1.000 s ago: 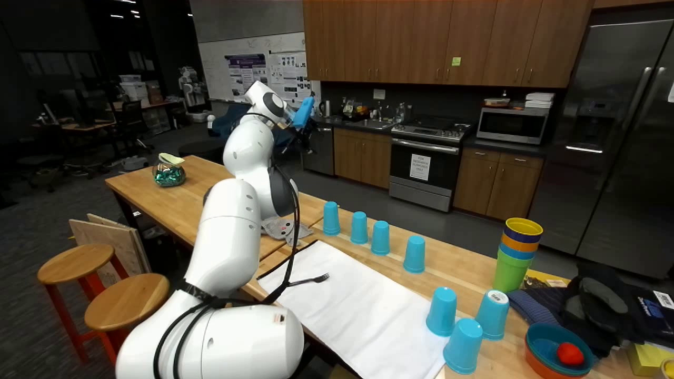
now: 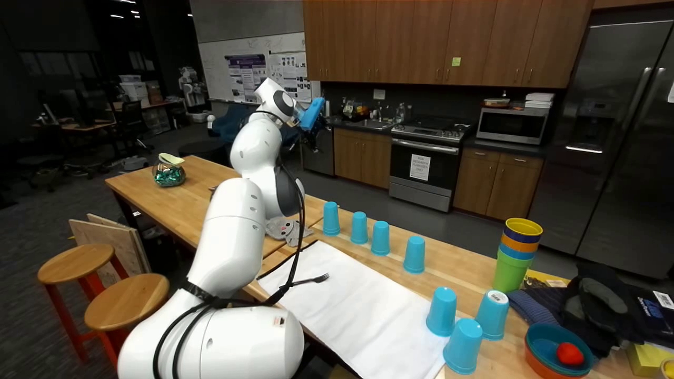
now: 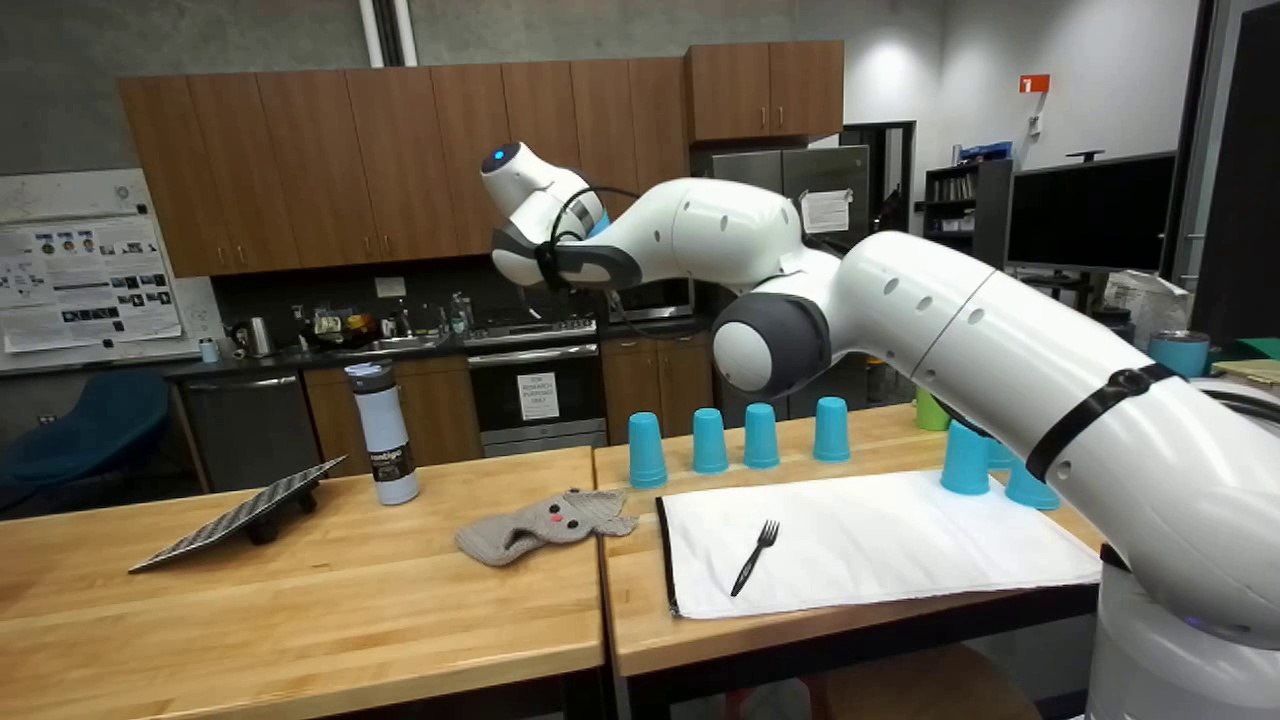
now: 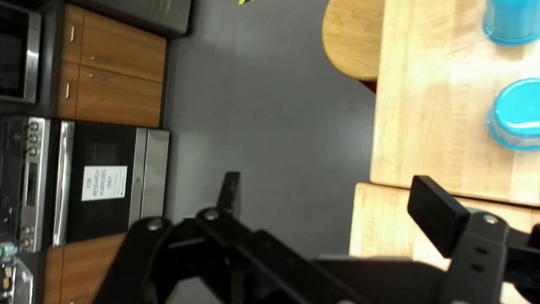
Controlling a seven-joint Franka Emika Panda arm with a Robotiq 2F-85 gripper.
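My gripper is open in the wrist view, its black fingers wide apart, with grey floor and a table corner behind the gap. In exterior view 1 the wrist with its blue part [image 2: 312, 113] is raised high beyond the row of cups. Several turquoise cups stand upside down along the table's far side, such as the end cup [image 3: 647, 450]. Three more turquoise cups cluster at the near right, one being the front cup [image 2: 463, 345]. A black fork [image 3: 756, 558] lies on the white cloth [image 3: 888, 540].
A grey plush cloth [image 3: 540, 526] lies left of the white cloth. A tumbler [image 3: 384, 432] stands beside a tilted dark panel [image 3: 246, 516]. A stack of coloured cups [image 2: 515, 252] and a teal bowl [image 2: 537, 353] holding a red ball occupy the right end.
My arm has swung a little to the right in exterior view 1, the wrist and elbow included. The cups, fork and cloth stay where they were.
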